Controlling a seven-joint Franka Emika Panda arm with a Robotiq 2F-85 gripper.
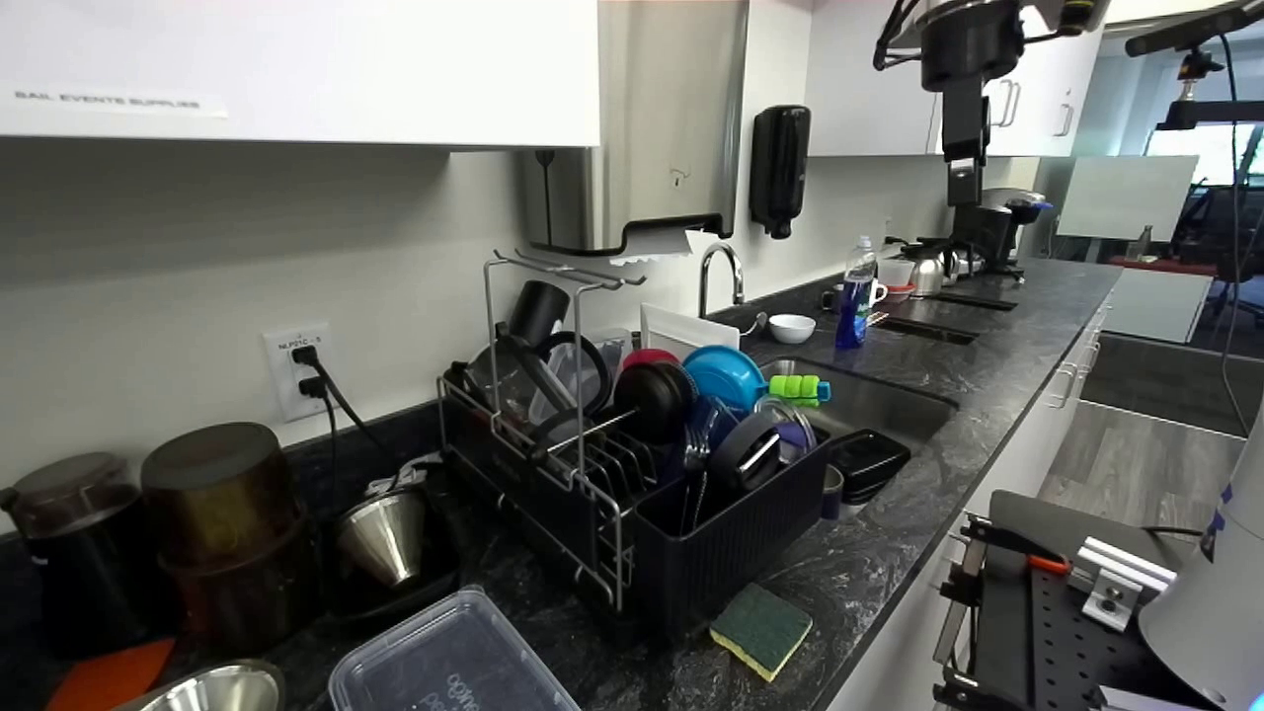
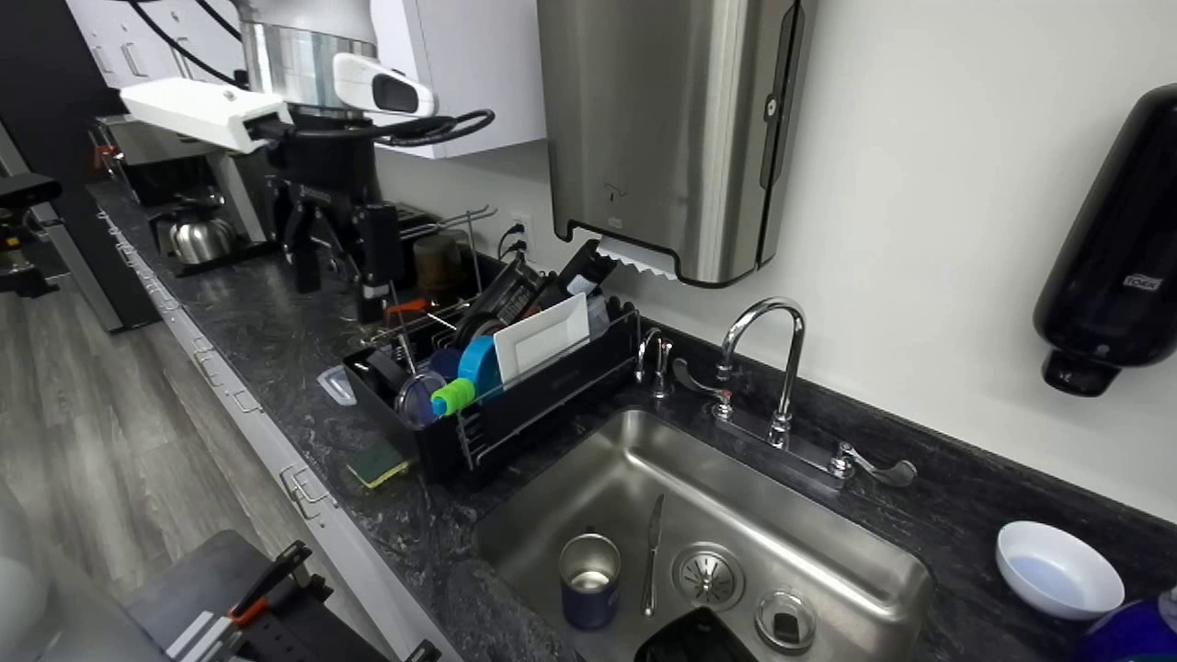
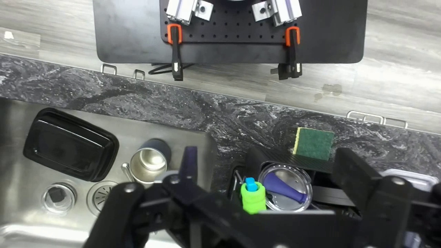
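Observation:
My gripper (image 2: 338, 289) hangs above the counter with its two fingers wide apart and nothing between them. In exterior view 1 the gripper (image 1: 964, 184) is seen edge-on at the upper right, clear of everything below. The wrist view looks down past the spread fingers of the gripper at the black dish rack (image 1: 735, 557), where a glass lid (image 3: 289, 188), a green-handled brush (image 3: 253, 200) and other dishes sit. A green and yellow sponge (image 3: 314, 142) lies on the counter beside the rack. In the sink (image 2: 706, 441) are a dark blue mug (image 2: 588, 590) and a black container (image 3: 70, 144).
A faucet (image 2: 789, 375) rises behind the sink, with a white bowl (image 2: 1054, 568) to its right. A paper towel dispenser (image 2: 673, 132) juts from the wall above the rack. A clear plastic tub (image 1: 450, 664) lies on the counter. The counter's front strip is mostly free.

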